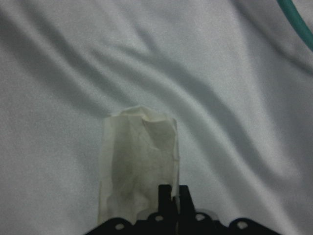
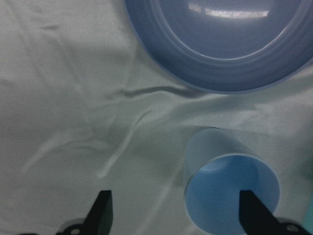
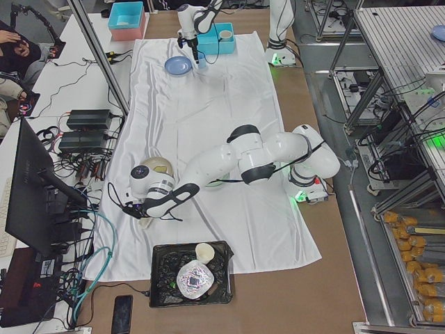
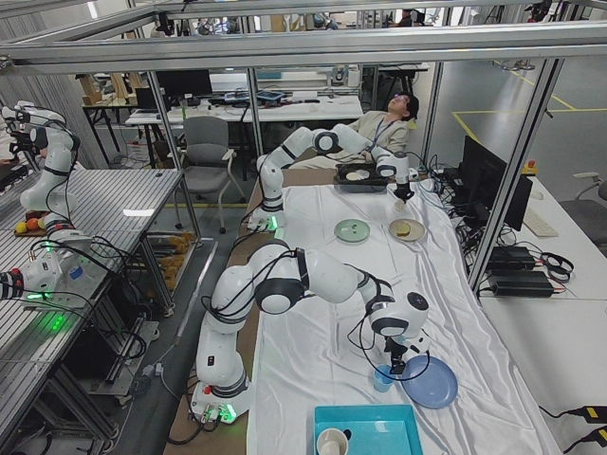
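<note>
In the left wrist view my left gripper is shut at the right edge of a pale paper bag (image 1: pixel 134 156) on the white cloth, apparently pinching that edge. In the right wrist view my right gripper stands open over a light blue cup (image 2: pixel 227 196), one finger over the cup's opening and the other over cloth. A blue plate (image 2: pixel 220 44) lies just above the cup in that view. In the camera right view the same cup (image 4: pixel 383 379) is beside the blue plate (image 4: pixel 429 384), under the right arm's gripper.
A turquoise bin (image 4: pixel 379 422) with a white mug (image 4: pixel 332 441) stands next to the cup. A tan plate (image 4: pixel 407 229) and a green plate (image 4: pixel 352 230) lie near the other arm. A black tray (image 3: pixel 167 292) sits beyond the cloth's edge. Mid-cloth is clear.
</note>
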